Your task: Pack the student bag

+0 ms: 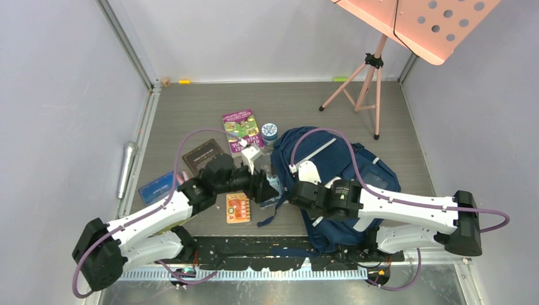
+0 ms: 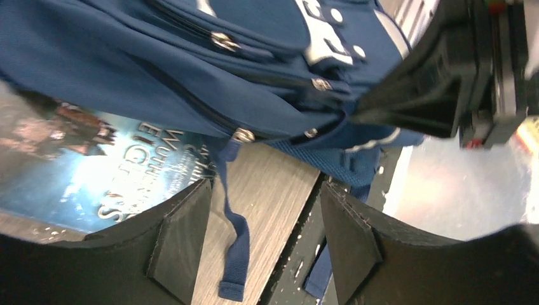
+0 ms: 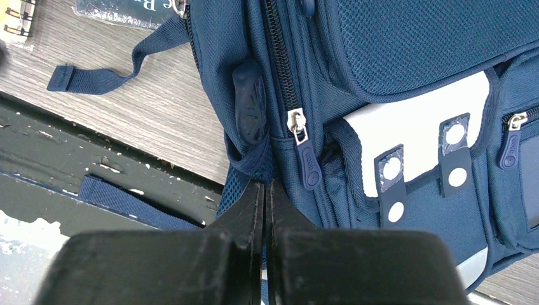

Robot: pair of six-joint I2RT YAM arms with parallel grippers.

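The navy backpack (image 1: 334,159) lies on the right half of the table, its zipped edge and loose strap (image 2: 236,254) facing left. My left gripper stands open beside that edge, nothing between its fingers. My right gripper is shut at the bag's near-left edge, with a fold of navy fabric running into its fingertips. A blue book (image 2: 140,171) lies partly under the bag's left side. Left of the bag are an orange notebook (image 1: 238,208), a purple-green book (image 1: 243,130) and a dark brown book (image 1: 202,156).
A round tin (image 1: 269,132) stands by the bag's far-left corner. Blue stationery (image 1: 157,189) lies at the left, partly behind the left arm. A pink tripod (image 1: 368,82) occupies the back right. The far middle of the table is bare.
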